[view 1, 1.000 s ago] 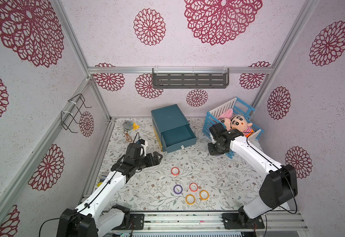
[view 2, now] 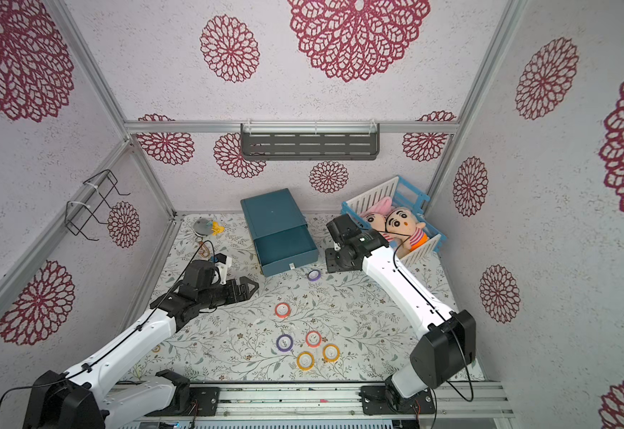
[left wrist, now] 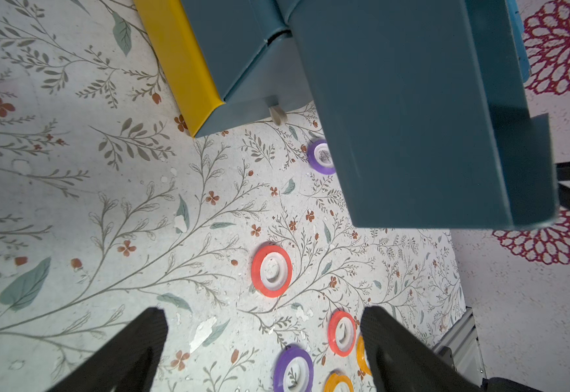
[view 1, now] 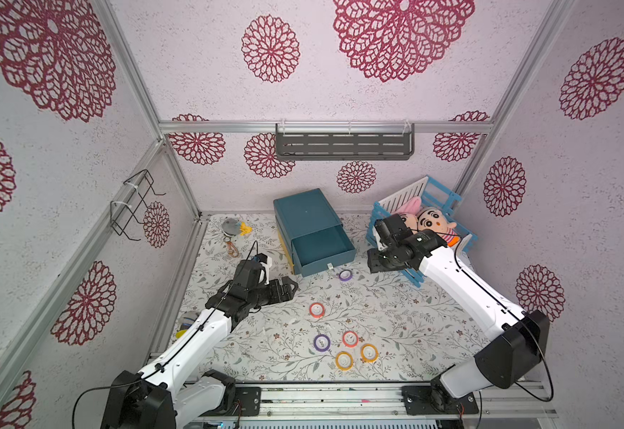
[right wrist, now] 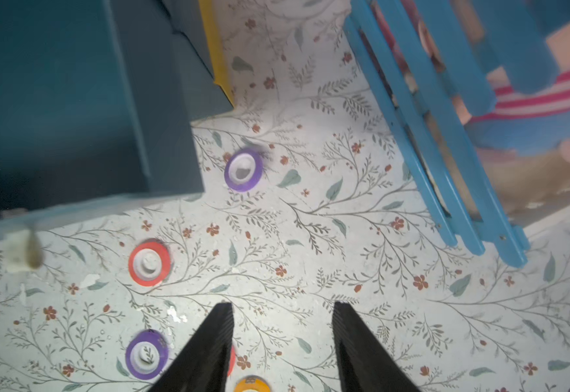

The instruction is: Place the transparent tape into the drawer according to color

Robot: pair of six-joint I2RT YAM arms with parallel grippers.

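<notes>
A teal drawer box (view 1: 306, 211) at the back has its upper drawer (view 1: 319, 250) pulled out. A purple tape (right wrist: 256, 171) lies in front of it; red tapes (left wrist: 257, 271) (view 1: 349, 331), another purple (view 1: 316, 343) and orange tapes (view 1: 361, 353) lie farther forward. My left gripper (view 1: 283, 289) stands open and empty, left of the red tapes. My right gripper is open above the table between drawer and crate, nothing between its fingers.
A blue-and-white crate (view 2: 417, 200) with dolls sits at the back right. Small objects (view 1: 231, 227) lie back left. A grey shelf (view 1: 344, 146) hangs on the back wall. The middle right table is clear.
My right arm moved left. A purple tape, absent from view a second ago, shows in front of the drawer. My left arm moved slightly.
</notes>
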